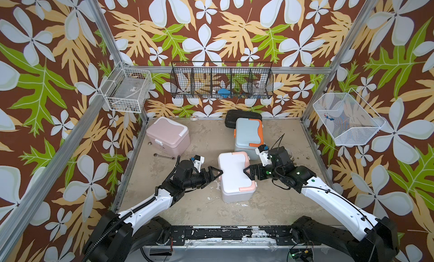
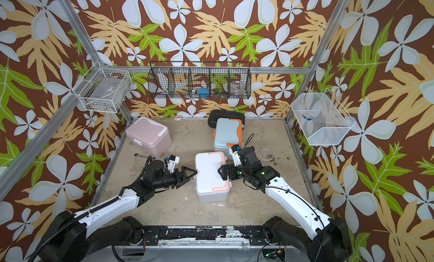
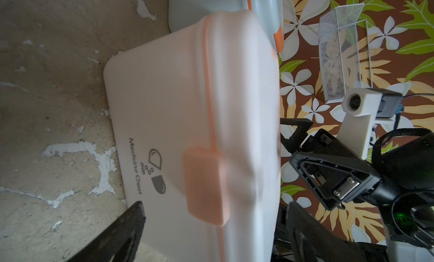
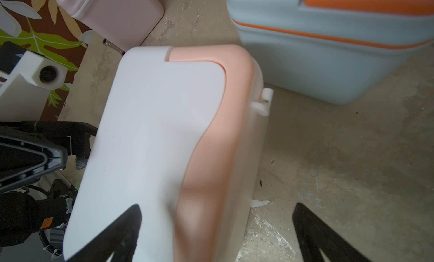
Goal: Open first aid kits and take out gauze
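Between the two arms stands a white medicine chest (image 1: 232,171) with peach trim, its lid closed. Its front, lettered "Medicine Chest", and a peach latch (image 3: 205,186) face my left wrist camera. My left gripper (image 1: 220,172) is open at the chest's left side, close to the latch side. At the right, my right gripper (image 1: 248,171) is open too, its fingers beside and above the lid's right edge. The lid's edge sits between the fingers in the right wrist view, where the lid's peach band (image 4: 212,171) shows. No gauze is in sight.
Behind the chest stands a blue-grey box (image 1: 248,131) with orange trim, near a black case (image 1: 237,116). A pink box (image 1: 168,135) sits at the back left, a wrench (image 1: 163,156) by it. Wire baskets hang on the walls. Open floor lies in front.
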